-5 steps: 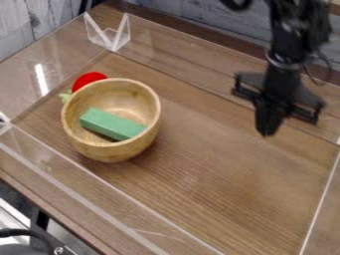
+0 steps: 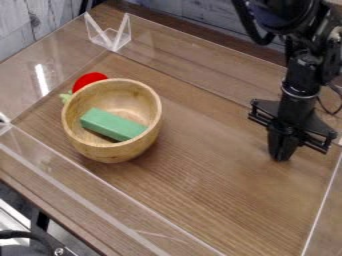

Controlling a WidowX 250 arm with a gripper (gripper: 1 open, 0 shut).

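Observation:
The black gripper [image 2: 279,148] is at the right side of the table, low over the bare wooden surface, its arm reaching down from the top right. Whether its fingers are open or shut is unclear. A wooden bowl [image 2: 114,146] at the left holds a green block [image 2: 112,124]. A red round object [image 2: 90,82] with a green part lies just behind the bowl.
A clear plastic V-shaped object [image 2: 112,30] stands at the back left. The wooden table [image 2: 201,190] is clear through the middle and front. A dark edge shows at the lower left.
The gripper has moved right and somewhat down from nearer the middle back. The bowl, green block and red object have not visibly moved.

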